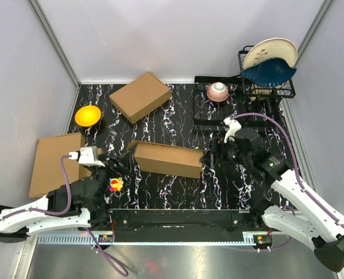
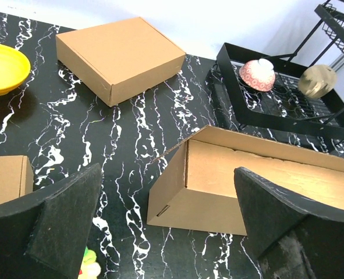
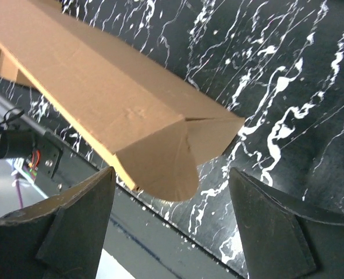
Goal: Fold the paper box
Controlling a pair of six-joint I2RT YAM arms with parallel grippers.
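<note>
The paper box (image 1: 169, 165) stands in the middle of the black marbled table, its long front panel toward me. A raised strip runs along its back, and a small flap (image 2: 174, 150) juts out at its left end. In the right wrist view a rounded end flap (image 3: 163, 165) and a second flap (image 3: 213, 138) stick out from the box's right end. My left gripper (image 1: 125, 163) is open just off the left end, nothing between its fingers. My right gripper (image 1: 210, 158) is open close to the right end; whether it touches there I cannot tell.
A closed carton (image 1: 139, 97) lies at the back beside a yellow bowl (image 1: 88, 115). Flat cardboard (image 1: 56, 163) is behind my left arm, and a flower toy (image 1: 116, 184) sits close to that gripper. A dish rack (image 1: 215, 122) occupies the back right.
</note>
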